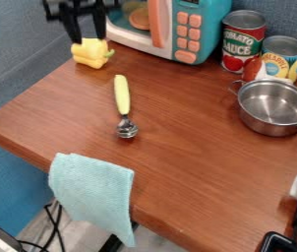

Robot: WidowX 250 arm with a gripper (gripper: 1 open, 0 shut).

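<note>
My black gripper (83,31) is at the upper left, partly out of frame and blurred, its fingers reaching down at the top of a yellow bell pepper (92,55) on the table's back left. I cannot tell whether it is open or shut. A yellow-handled scoop (122,98) lies mid-table, and a light blue cloth (89,192) drapes over the front edge.
A toy microwave (191,34) stands at the back, beside tomato sauce (241,44) and another can (282,57). A steel pot (272,103) sits at the right, a black appliance at the front right. The table (198,167) is otherwise clear centrally.
</note>
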